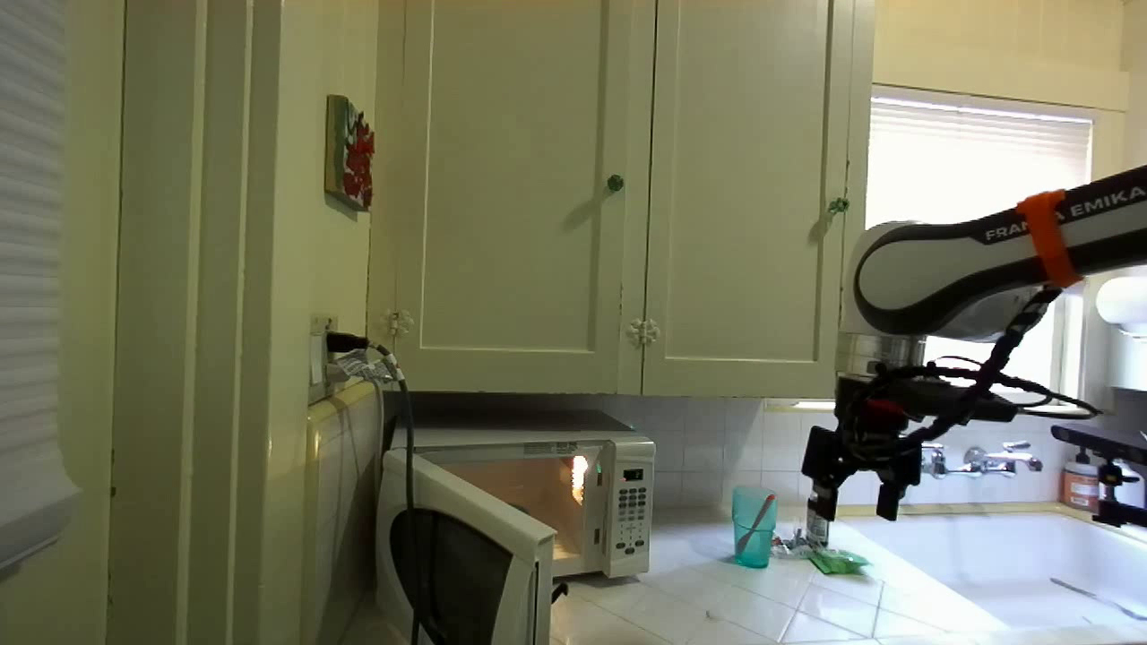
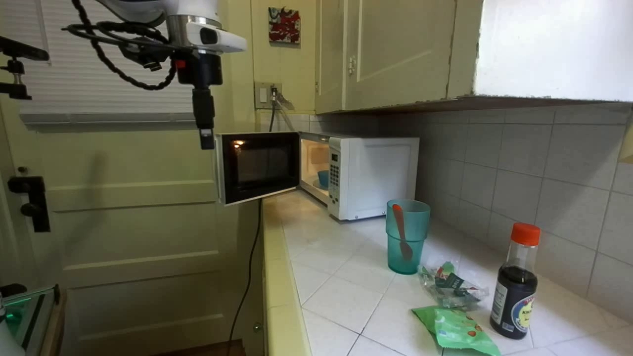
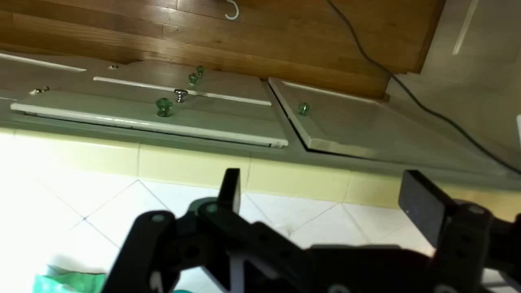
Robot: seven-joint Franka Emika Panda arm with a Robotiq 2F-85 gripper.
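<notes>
My gripper (image 1: 851, 505) hangs in the air, pointing down, with its fingers spread and nothing between them. In the wrist view, the left finger (image 3: 229, 190) and the right one stand far apart over the white tiles and yellow counter edge. The white microwave (image 2: 380, 172) stands at the far end of the counter, its door (image 2: 261, 163) swung open and its inside lit. A blue item (image 2: 323, 179) sits inside it, partly hidden. A teal cup (image 2: 406, 237) with a red-handled utensil stands on the counter, below and apart from my gripper.
On the counter near the cup are a clear wrapper (image 2: 454, 285), a green packet (image 2: 454, 329) and a dark sauce bottle (image 2: 515, 285) with a red cap. The sink (image 1: 1032, 559) lies at the right. Cupboards (image 1: 516, 193) hang overhead. A black cable (image 2: 252, 261) runs down past the counter.
</notes>
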